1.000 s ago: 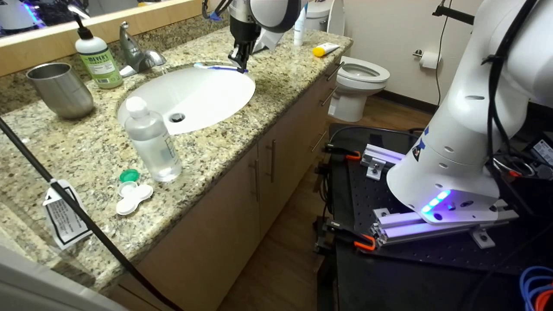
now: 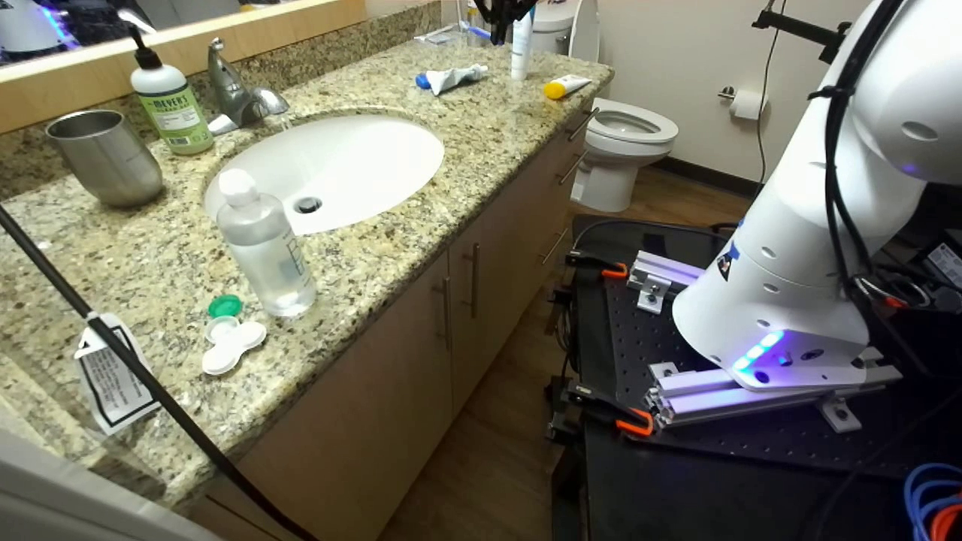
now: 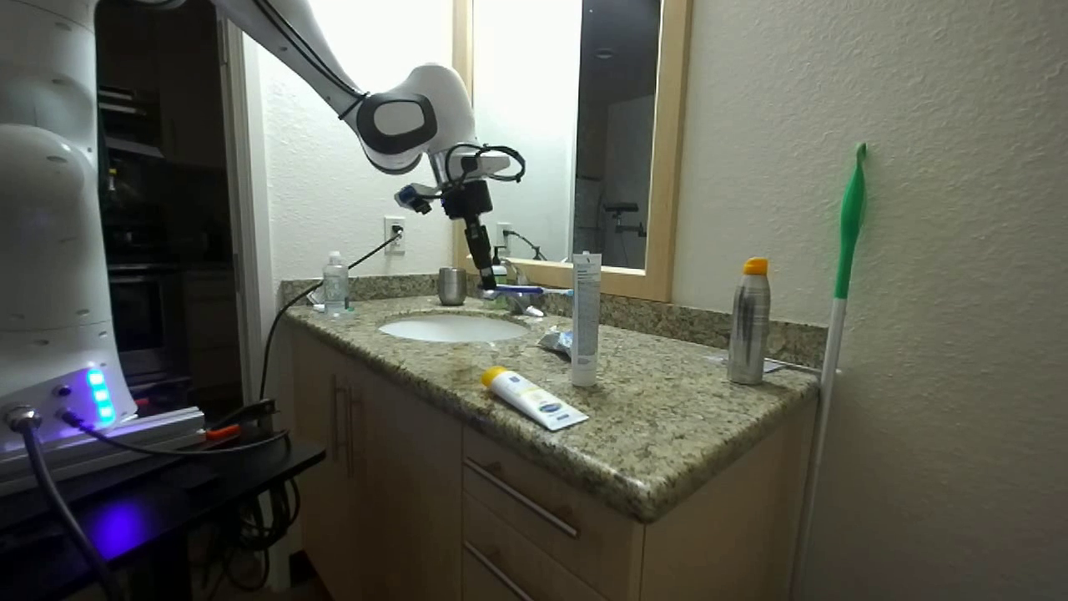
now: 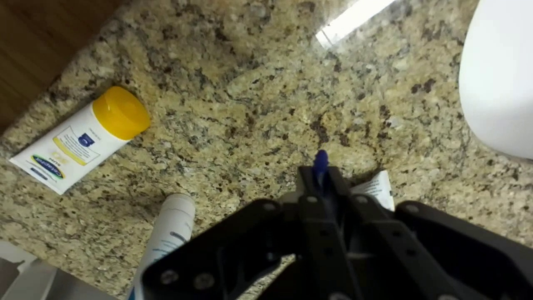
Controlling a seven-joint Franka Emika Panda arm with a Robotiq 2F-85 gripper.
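Observation:
A blue toothbrush point(image 3: 522, 290) is pinched in my gripper point(image 3: 487, 285), held level above the counter in exterior view 2. From the wrist view, its blue end point(image 4: 320, 161) pokes out between the black fingertips of my gripper; the rest of it is hidden. Exterior view 1 shows only the lower part of my gripper point(image 2: 498, 34) at the top edge, over the far part of the counter. Below lies a crumpled white tube point(image 2: 455, 78) with a blue cap, partly covered by the fingers in the wrist view.
A tall white tube point(image 3: 586, 325) stands upright near a yellow-capped tube point(image 3: 536, 399) lying flat. A spray can point(image 3: 750, 325) stands at the counter's end. The sink point(image 2: 361, 167) is empty; beyond it are a steel cup point(image 2: 107, 161), soap bottle point(image 2: 175, 108) and clear bottle point(image 2: 266, 252).
In exterior view 1 my gripper has risen and moved from the sink's far rim toward the counter's far end, carrying the toothbrush. The crumpled tube is now uncovered there.

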